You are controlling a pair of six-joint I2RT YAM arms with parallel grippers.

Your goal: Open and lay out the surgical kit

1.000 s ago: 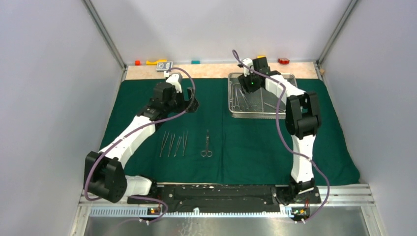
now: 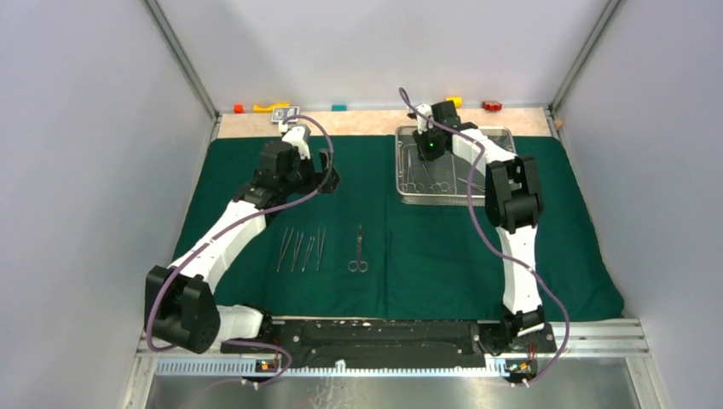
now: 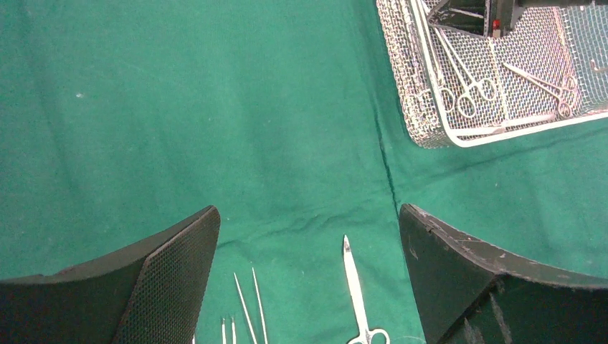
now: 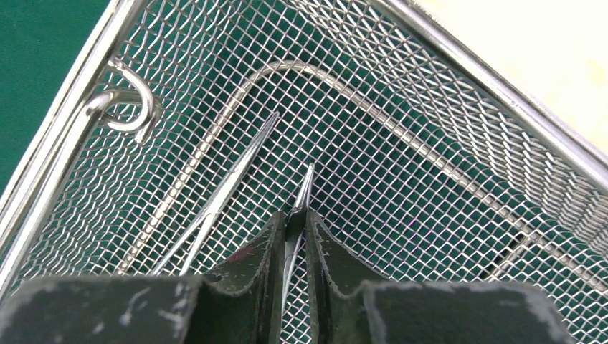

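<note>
The wire-mesh instrument basket [image 2: 448, 200] sits at the back right of the green cloth, with scissor-like instruments [image 3: 471, 89] inside. My right gripper reaches down into its back left corner. Its fingers stand close together on either side of a slender metal instrument [image 4: 304, 188], whose tip pokes out past them; whether they grip it firmly is unclear. Left of it lies another long instrument [image 4: 228, 183]. High over the left half of the cloth, my left gripper is wide open and empty. Laid out on the cloth are several tweezers [image 2: 297, 250] and one scissor-handled instrument [image 2: 359, 251].
Small coloured objects line the back ledge, among them a yellow piece [image 2: 271, 107] and a red one [image 2: 492, 106]. Bare green cloth [image 2: 443, 264] stretches in front of the basket. Mesh walls and a metal rim [image 4: 495, 86] stand close around my right gripper.
My right arm has shifted slightly left inside the basket. The scissor handles near its front have moved a little to the right. The left arm has drifted slightly left.
</note>
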